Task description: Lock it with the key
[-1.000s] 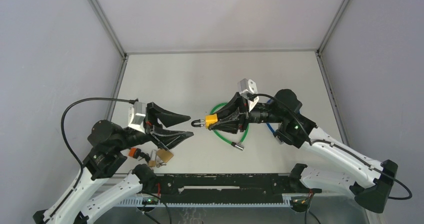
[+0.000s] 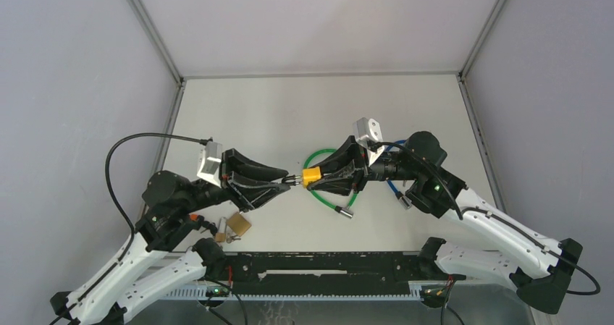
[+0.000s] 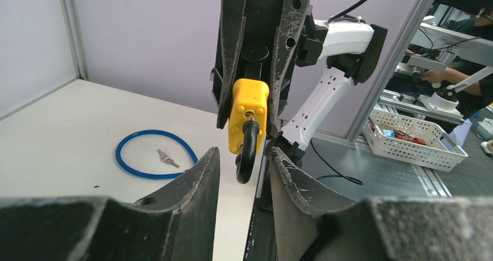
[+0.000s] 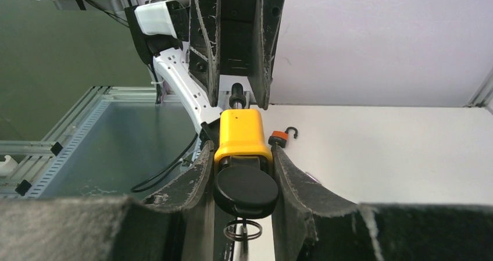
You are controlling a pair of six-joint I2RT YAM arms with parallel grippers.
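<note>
In the right wrist view a yellow padlock (image 4: 241, 130) sits between the fingers of my right gripper, which is shut on it. A black key head (image 4: 246, 191) with a wire ring (image 4: 243, 231) stands at the padlock's near end. The black shackle (image 3: 249, 150) points toward my left gripper (image 2: 287, 180). Its fingers lie on either side of the shackle's tip, and the left wrist view shows a gap between each finger and the shackle, so the left gripper is part open and not clamped. Both grippers are raised above the white table.
Under the right gripper lies a green cable lock (image 2: 321, 199), with a blue cable lock (image 3: 120, 150) farther right and a small key (image 3: 167, 158) inside its loop. Several other locks, including a brass padlock (image 2: 238, 224), are clustered at the front left. The back of the table is clear.
My left gripper has moved right and its fingers have drawn closer together around the shackle. The right gripper shifted slightly right with the padlock.
</note>
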